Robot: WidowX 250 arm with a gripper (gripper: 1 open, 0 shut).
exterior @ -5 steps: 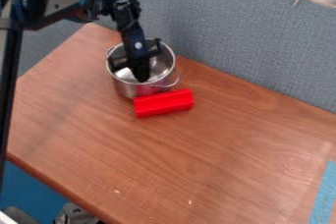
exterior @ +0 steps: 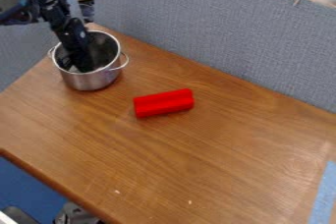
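Note:
A steel pot (exterior: pixel 89 79) with side handles stands at the back left of the wooden table. My black gripper (exterior: pixel 82 57) reaches down from the upper left into the pot; its fingertips are inside and mostly hidden in shadow, so what lies between them is not visible. A red cylinder (exterior: pixel 163 103) lies on its side to the right of the pot, apart from it.
A grey padded wall (exterior: pixel 210 27) runs along the back edge. The table (exterior: pixel 184 164) is clear in front and to the right. Its left edge drops to a blue floor.
The pot and my gripper inside it have moved left, away from the red cylinder, which lies where it was.

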